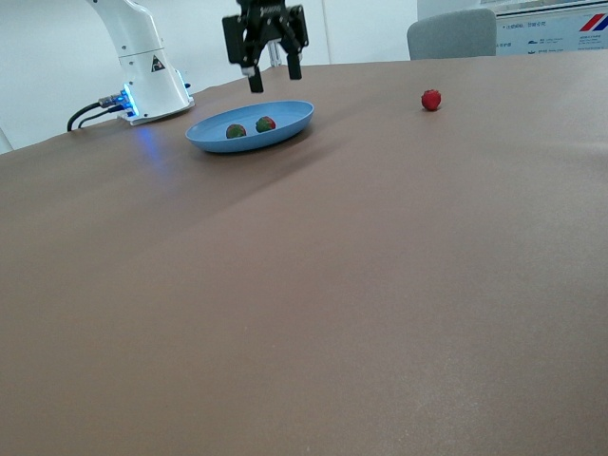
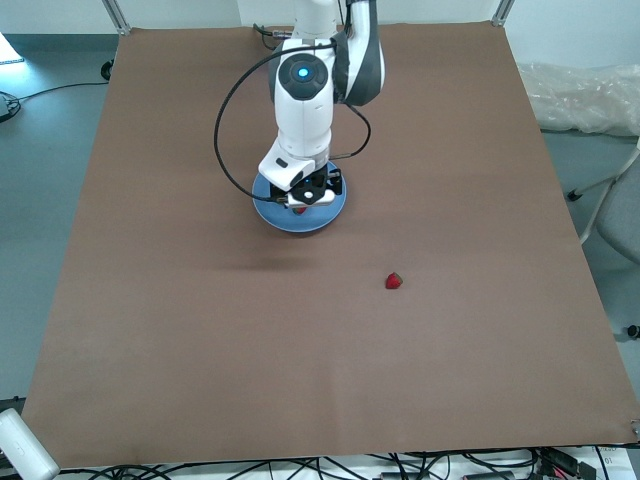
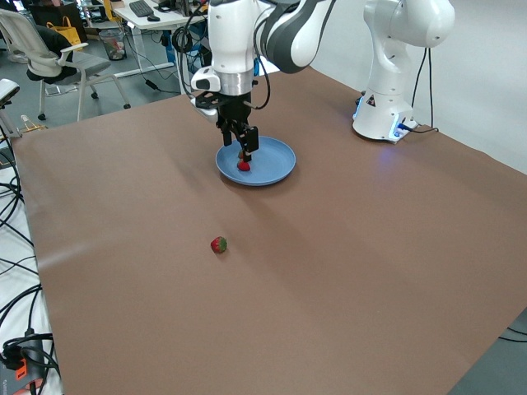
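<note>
My black gripper (image 1: 275,81) hangs above a blue plate (image 1: 214,141), its two fingers spread apart with nothing seen between them in the top view. On the plate lie two strawberries (image 1: 266,124) (image 1: 237,131), partly hidden under the gripper in the left and right views. A lone red strawberry (image 2: 393,281) rests on the brown tabletop, nearer the left camera than the plate, apart from it; it also shows in the right view (image 3: 218,245).
My white arm base (image 3: 379,115) with cables stands beyond the plate in the right view. The brown table (image 2: 320,370) is otherwise bare. Cables line one edge, and chairs stand off the table.
</note>
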